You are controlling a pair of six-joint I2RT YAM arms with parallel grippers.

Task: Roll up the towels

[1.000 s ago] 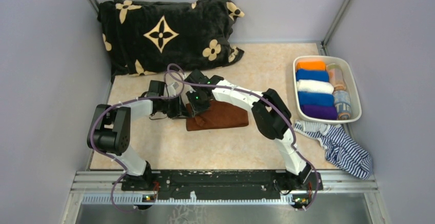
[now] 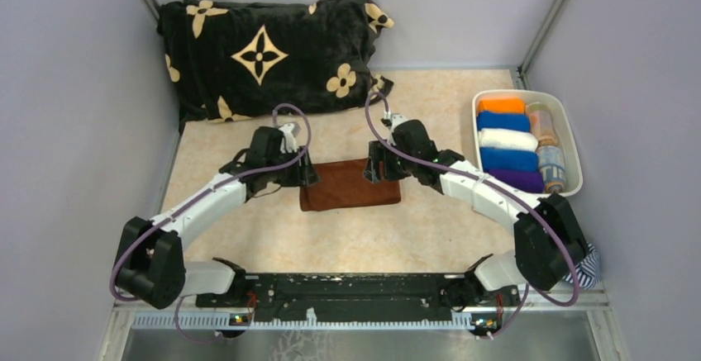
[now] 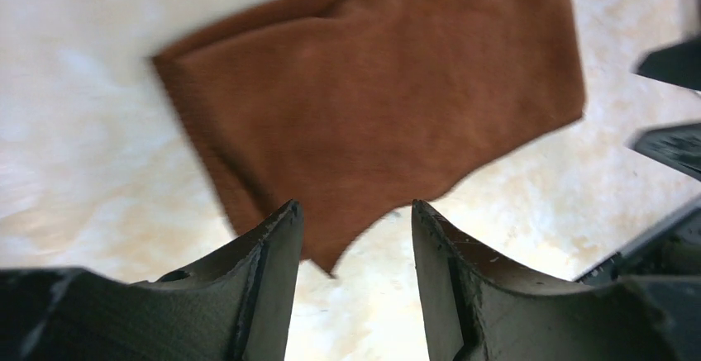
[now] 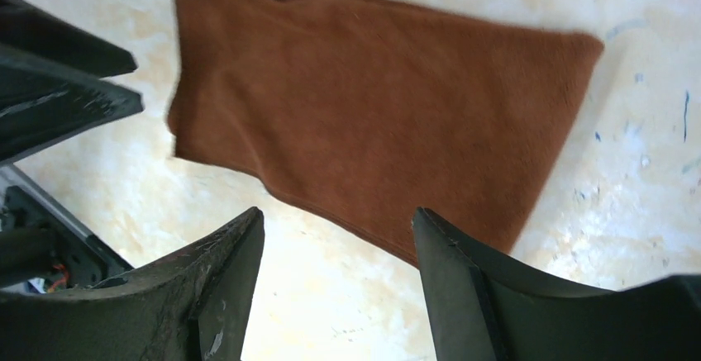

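A brown towel (image 2: 347, 186) lies folded into a rectangle on the table, with a narrow raised fold along its left edge and some waviness in the left wrist view. My left gripper (image 2: 304, 175) hangs over the towel's left end, open, with nothing between its fingers. My right gripper (image 2: 376, 167) is over the towel's right part, also open and empty, the towel lying below its fingers (image 4: 455, 270) in the right wrist view.
A white bin (image 2: 569, 146) of rolled towels stands at the right, with a striped cloth (image 2: 585, 266) below it, mostly behind my right arm. A dark patterned cushion (image 2: 298, 47) fills the back left. The front middle of the table is clear.
My right gripper has moved rightward from the towel's left end to its right part. My left gripper has moved rightward over the towel's left end.
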